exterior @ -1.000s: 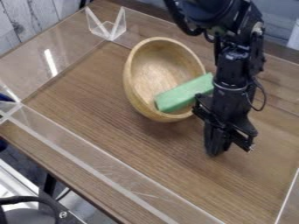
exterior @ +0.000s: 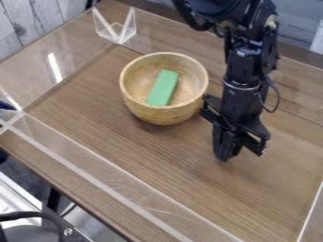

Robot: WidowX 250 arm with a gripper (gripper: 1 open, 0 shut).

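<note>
My black gripper (exterior: 222, 144) is low over the wooden table at the right of centre, shut, with nothing visible between its fingers. Just left of it a round wooden bowl (exterior: 173, 107) sits upright, with a green block (exterior: 161, 87) lying inside it toward the left.
Bare table (exterior: 139, 180) spreads in front and to the left. A clear angular piece (exterior: 115, 28) stands at the back left. A dark object with cables (exterior: 32, 230) is at the lower left corner.
The bowl has gone from tilted to upright, and the green block has shifted left, away from the gripper, down into it. The gripper has moved only slightly.
</note>
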